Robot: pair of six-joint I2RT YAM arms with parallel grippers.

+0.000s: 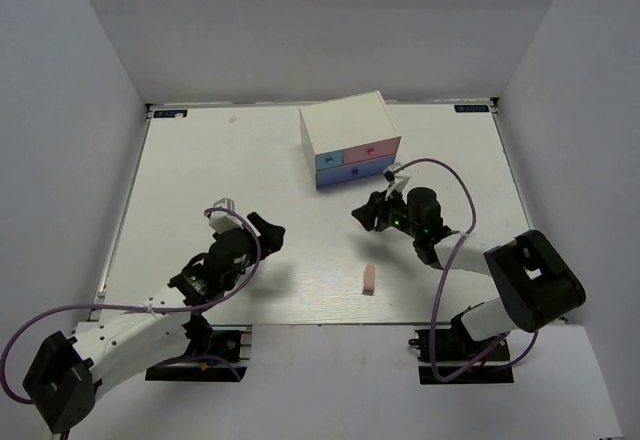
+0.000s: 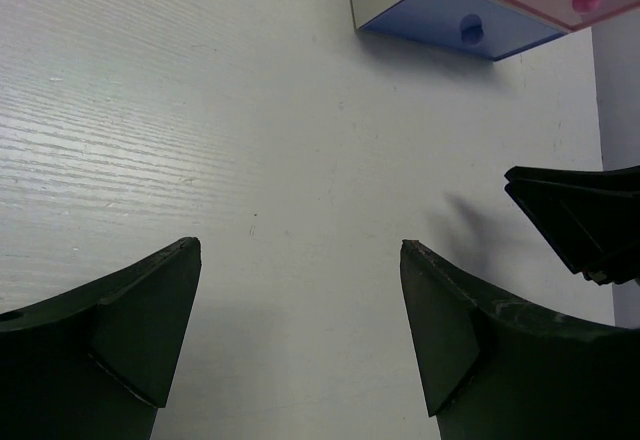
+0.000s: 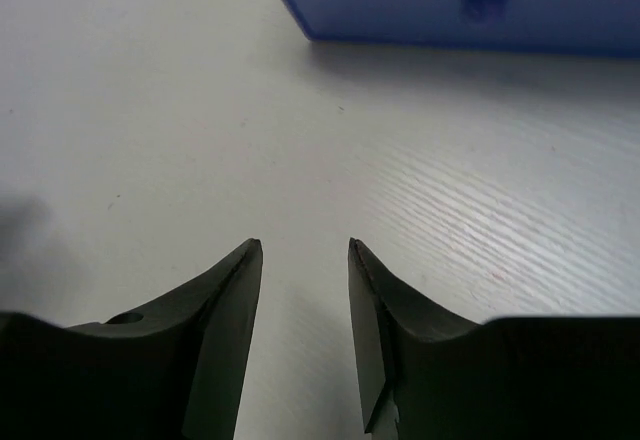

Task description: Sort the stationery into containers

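A pink eraser-like block (image 1: 369, 279) lies near the table's front edge, right of centre. At the back stands a white cabinet (image 1: 348, 123) whose blue, pink and wide dark blue drawers (image 1: 355, 171) are all closed. My right gripper (image 1: 367, 220) hangs in front of the cabinet, its fingers part open with only bare table showing between them in the right wrist view. To the left, my left gripper (image 1: 268, 231) stands wide open above the table and holds nothing. The block shows in neither wrist view.
The white table (image 1: 205, 160) is bare on its left side and between the two grippers. Cables loop along both arms. Walls (image 1: 300, 30) close in the back and sides.
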